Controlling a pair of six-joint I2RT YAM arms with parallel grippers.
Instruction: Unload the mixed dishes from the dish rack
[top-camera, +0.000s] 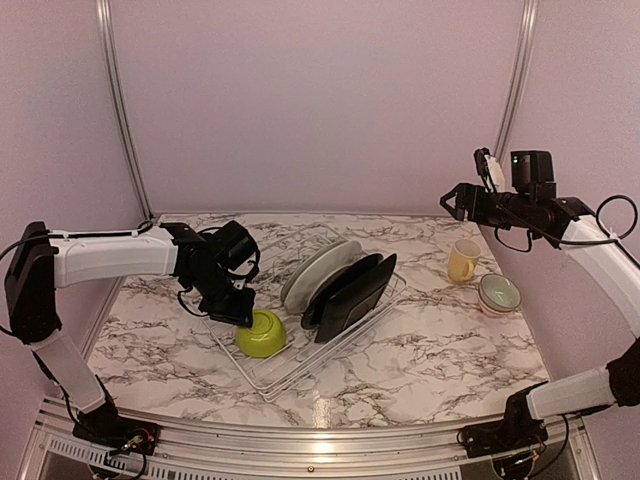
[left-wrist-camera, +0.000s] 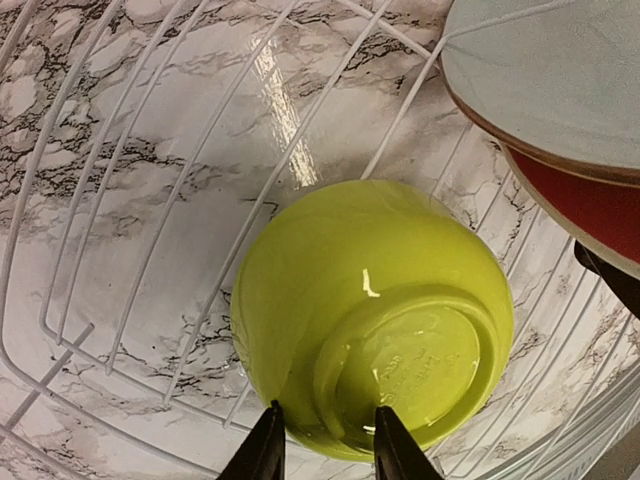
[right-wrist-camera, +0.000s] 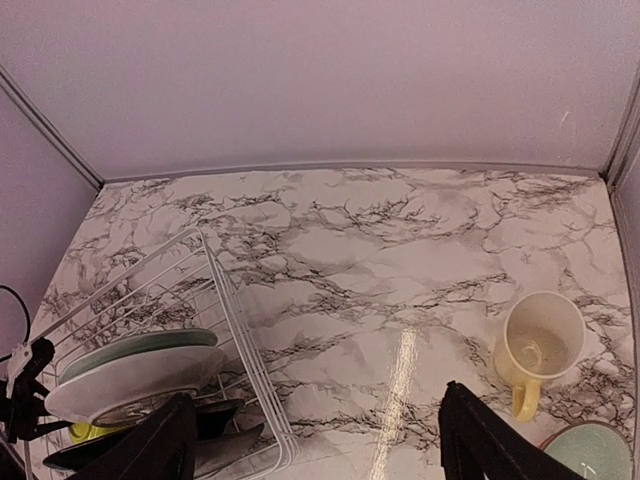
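A green bowl (left-wrist-camera: 370, 260) lies tipped in the white wire rack (top-camera: 270, 390), its base turned up toward the left wrist camera. My left gripper is part open at the bowl's edge; whether a finger touches the bowl or straddles its rim I cannot tell. In the rack to the bowl's right lean pale plates (top-camera: 318, 275) and dark flat dishes (top-camera: 355, 300); a red dish (left-wrist-camera: 575, 195) also shows in the left wrist view. My right gripper is open and empty, raised over the table's right side.
A yellow mug (top-camera: 462, 262) and a small stack of bowls (top-camera: 498, 293) stand on the right of the marble table. Bare table (top-camera: 430, 350) lies between them and the rack. Walls enclose the back and sides.
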